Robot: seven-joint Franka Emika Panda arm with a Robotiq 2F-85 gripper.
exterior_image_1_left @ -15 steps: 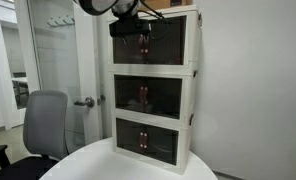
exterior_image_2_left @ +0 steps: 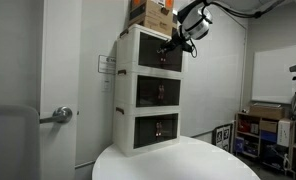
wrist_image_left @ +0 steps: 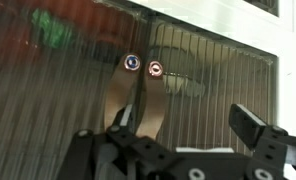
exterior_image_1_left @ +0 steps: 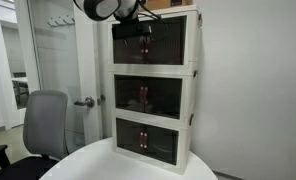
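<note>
A tall white cabinet (exterior_image_1_left: pixel 154 70) of three stacked units stands on a round white table (exterior_image_1_left: pixel 88 165). Each unit has dark double doors with a pair of reddish-brown handles at the middle. My gripper is open before the top unit's doors (exterior_image_2_left: pixel 151 50). Between its spread fingers in the wrist view, the two brown handles (wrist_image_left: pixel 121 88) hang side by side, nearer the left finger; nothing is gripped. The doors look shut. Through the ribbed panels, blurred red and green shapes show faintly.
Brown boxes (exterior_image_2_left: pixel 153 15) are stacked on top of the cabinet, close to the arm. An office chair (exterior_image_1_left: pixel 46 125) is at the table's left. The tabletop around the cabinet is clear, and a shelf (exterior_image_2_left: pixel 263 130) stands farther back.
The arm has shifted only slightly in front of the top unit. Cabinet, doors and chair look the same.
</note>
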